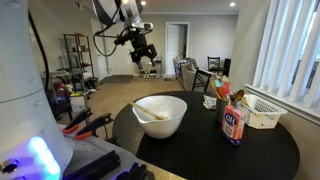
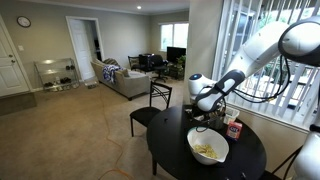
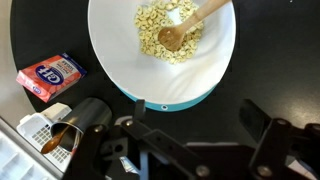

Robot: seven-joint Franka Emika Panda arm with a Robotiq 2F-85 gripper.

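A white bowl [image 1: 160, 114] stands on the dark round table. In the wrist view the bowl [image 3: 115, 40] holds pale, small pieces of food [image 3: 160, 42], and a wooden spoon [image 3: 185, 28] rests in it, its handle toward the top edge. My gripper is open, with nothing between its fingers, and the bowl's near rim lies just ahead of them in that view. From the side, the gripper [image 1: 148, 66] hangs well above the bowl, touching nothing.
A red-and-white package [image 1: 233, 122] stands to the bowl's right. Behind it is a dark utensil holder [image 3: 88, 112] with several utensils, and a white basket [image 1: 263, 114] sits near the window. The table's front right is clear.
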